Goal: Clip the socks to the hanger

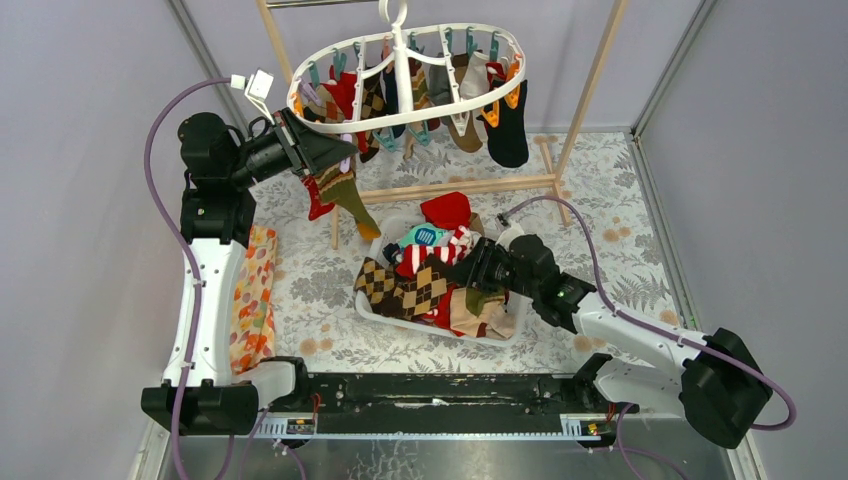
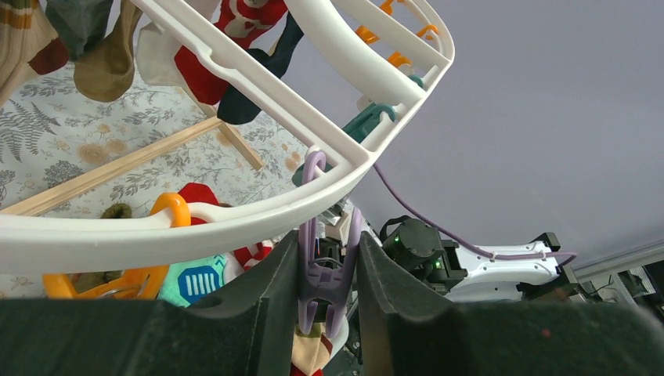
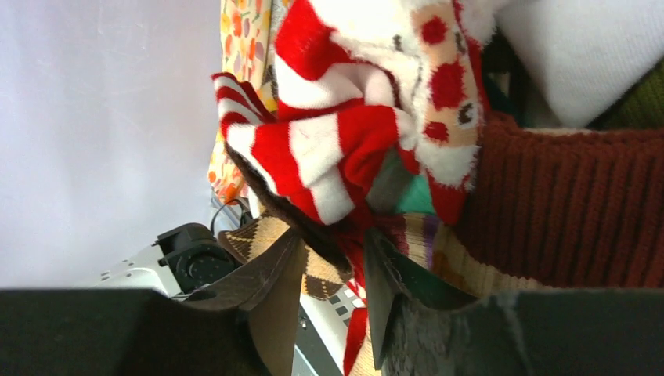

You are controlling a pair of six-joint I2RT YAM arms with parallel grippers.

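The white oval hanger (image 1: 452,107) hangs from a wooden frame, with coloured clips and several socks along it. My left gripper is shut on a purple clip (image 2: 330,286) at the hanger's front left rim. A green sock (image 1: 340,190) hangs just below it. My right gripper is open, low in the bin (image 1: 365,312) of loose socks. In the right wrist view red-and-white striped socks (image 3: 313,149) lie before it, and a dark sock edge runs down near its left finger; whether that lies between the fingers is unclear.
Wooden base bars (image 1: 450,188) of the frame lie behind the bin. An orange patterned cloth (image 1: 252,295) lies at the left. The floor right of the bin is clear.
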